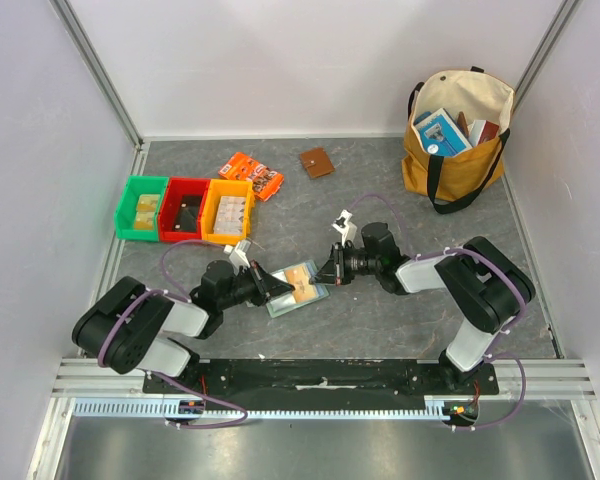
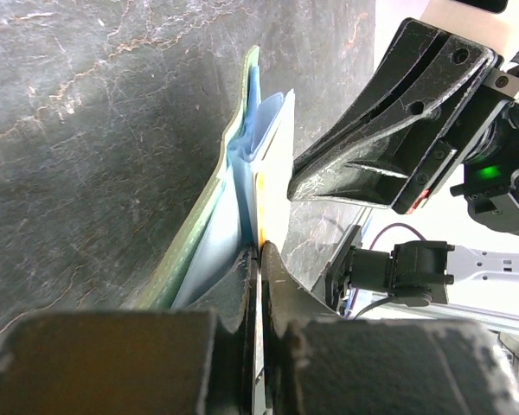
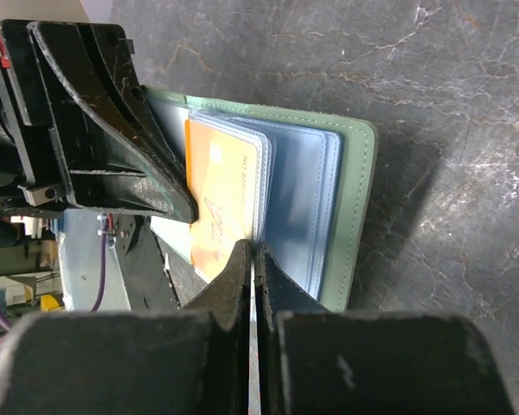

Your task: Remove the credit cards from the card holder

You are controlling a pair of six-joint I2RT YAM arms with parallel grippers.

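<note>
The card holder (image 1: 298,289), with a green outer cover (image 3: 356,199) and blue sleeves (image 3: 304,186), lies opened on the table between both arms. An orange card (image 3: 221,186) shows in a clear sleeve that stands slightly raised from the cover. At the left side of the holder, my left gripper is shut, its tips against the sleeve's edge. Facing it from the right, my right gripper is also shut, its tips at the raised sleeve's edge. Whether either tip pinches thin sleeve material I cannot tell.
Green (image 1: 126,210), red (image 1: 170,214) and yellow (image 1: 216,215) bins stand at the back left. Behind them lie an orange packet (image 1: 250,175) and a brown wallet (image 1: 317,162). A tan bag (image 1: 440,172) fills the back right. Open table surrounds the holder.
</note>
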